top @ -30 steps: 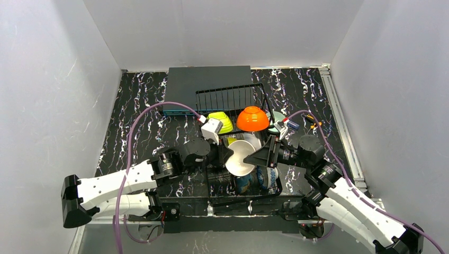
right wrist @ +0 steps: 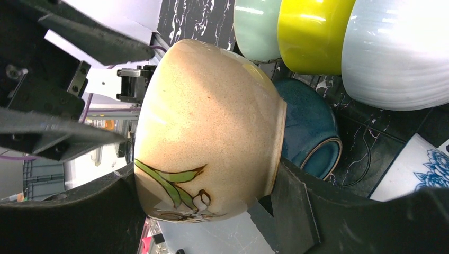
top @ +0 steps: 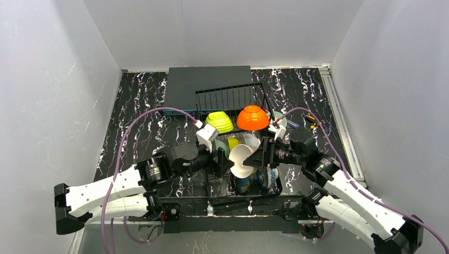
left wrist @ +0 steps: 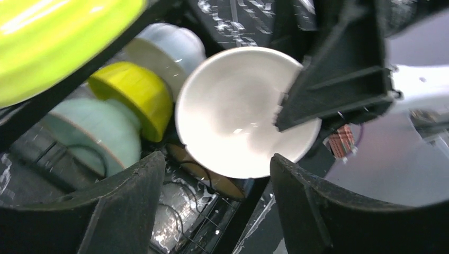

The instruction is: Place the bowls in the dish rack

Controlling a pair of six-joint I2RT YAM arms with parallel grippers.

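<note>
A cream bowl [top: 241, 160] with a painted green leaf on its outside is held tilted above the lower rack, with its white inside [left wrist: 243, 108] facing my left gripper. My right gripper [top: 253, 160] is shut on this bowl, one finger on either side in the right wrist view. To the left, my left gripper [top: 226, 162] stands open, and its two spread fingers [right wrist: 100, 39] show beside the bowl, holding nothing. In the dish rack [top: 243, 199] below are a pale green bowl [right wrist: 257, 26], a yellow bowl [right wrist: 315, 34], a white bowl [right wrist: 400, 50] and a dark blue bowl [right wrist: 307, 124].
On the upper tier sit a lime bowl [top: 219, 121] and an orange bowl [top: 252, 118]. A blue-patterned white bowl [right wrist: 418, 172] is also in the lower rack. Behind stands a dark grey panel [top: 206, 84]. The counter [top: 138, 127] on the left is clear.
My left gripper has moved slightly toward the front and its arm has swung a little to the left. The bowl in my right gripper has turned, its opening looking narrower from above.
</note>
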